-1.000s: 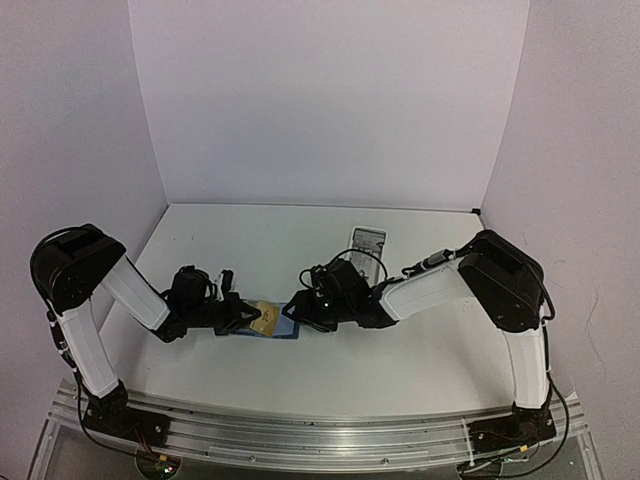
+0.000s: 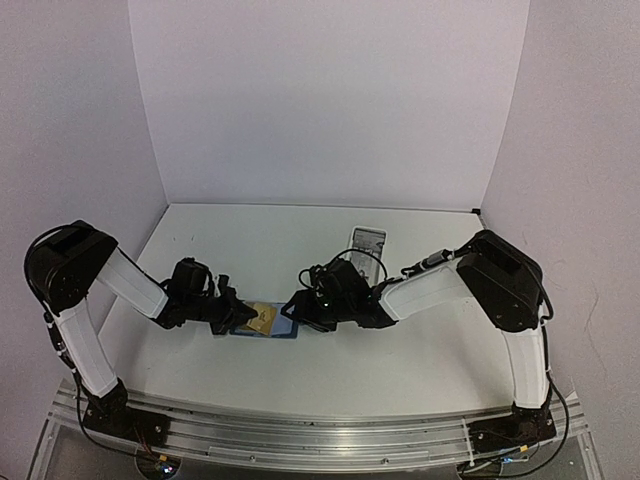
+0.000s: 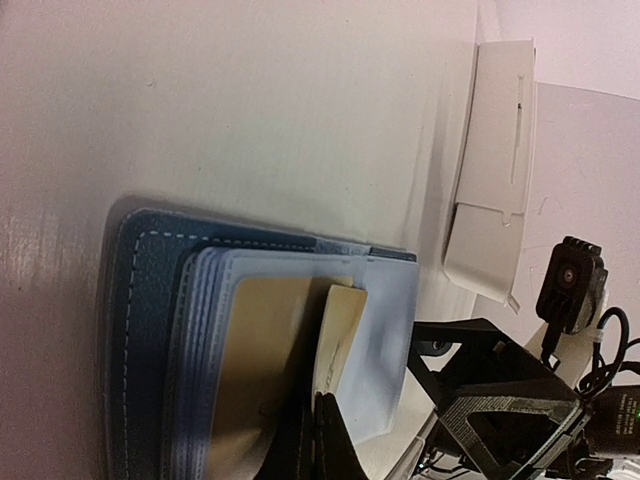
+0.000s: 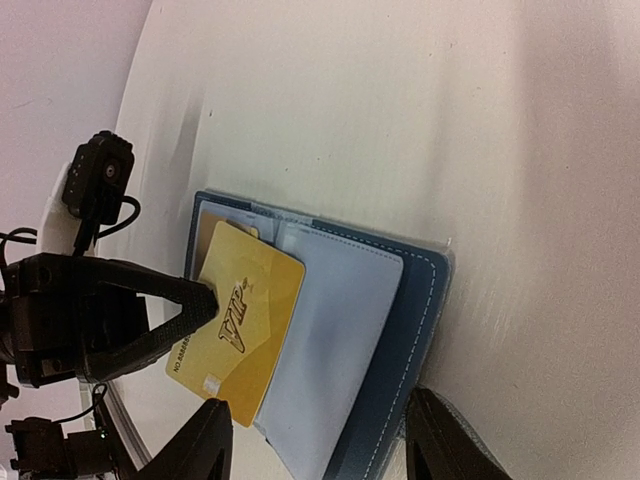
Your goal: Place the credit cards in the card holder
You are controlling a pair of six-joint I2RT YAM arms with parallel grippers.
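The open card holder point(image 4: 330, 330), blue with pale sleeves, lies flat on the table. A gold VIP card slants over its sleeves, partly raised; in the left wrist view this card point(image 3: 338, 335) appears nearly edge-on. My left gripper is shut on the card's edge. Beneath it, more gold point(image 3: 265, 350) shows on the holder's left part, apparently another card; whether it is inside a sleeve I cannot tell. My right gripper stands open at the holder's right end, its fingers point(image 4: 205, 440) apart, part of the holder's border showing between them.
Behind the right arm lies a white box point(image 2: 367, 242) with a printed face. Bare table point(image 2: 250, 245) stretches behind the holder and in front of it.
My left gripper has shifted slightly left, the gold card moving a little with it. The right arm and the holder look almost unmoved.
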